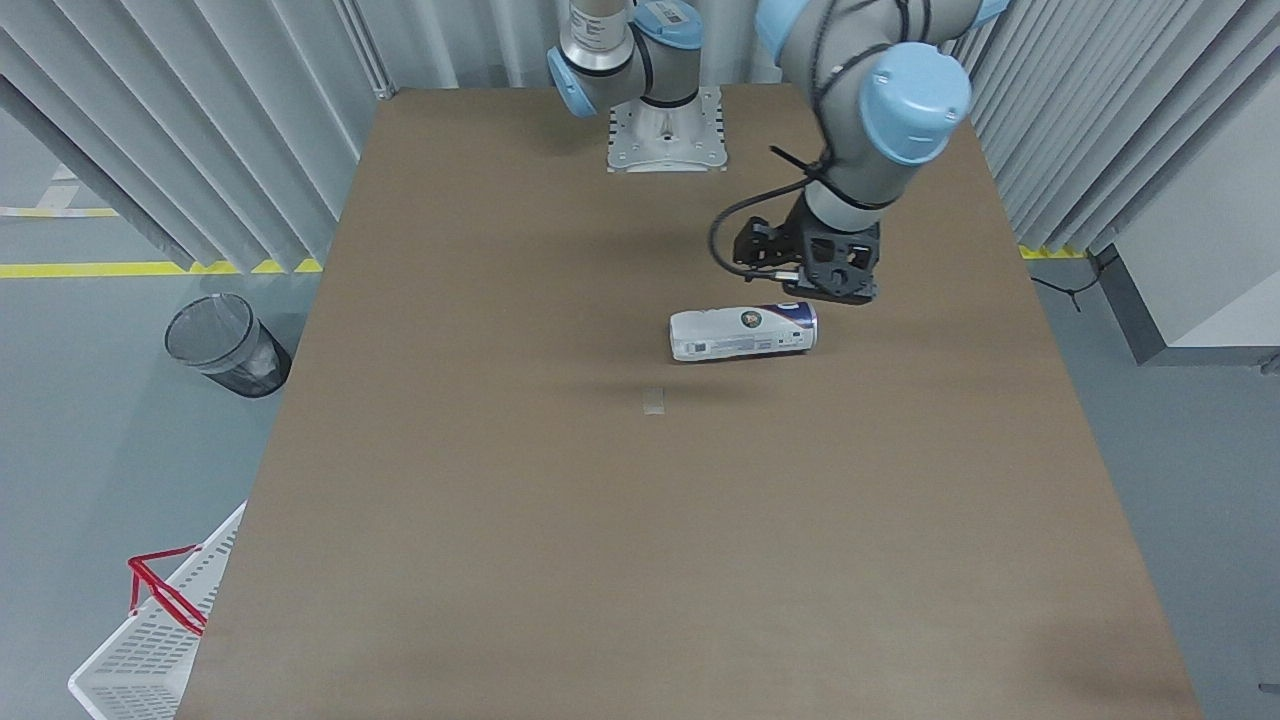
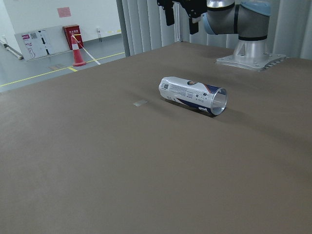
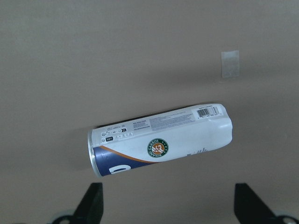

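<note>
A white, navy-ended cylindrical can [image 1: 744, 332] lies on its side on the brown table [image 1: 696, 540]; the left view shows its clear open-looking end [image 2: 192, 95], and the wrist view its label and round logo [image 3: 159, 140]. My gripper [image 2: 182, 22] hangs in the air above and behind the can. Its two fingers stand wide apart in the wrist view [image 3: 169, 200], below the can in that picture, with nothing between them.
A small translucent patch [image 1: 654, 401] sits on the table near the can. The robot base [image 1: 666, 144] is at the back. A dark bin [image 1: 228, 342] and white basket [image 1: 150, 648] stand off the left side. Most of the tabletop is clear.
</note>
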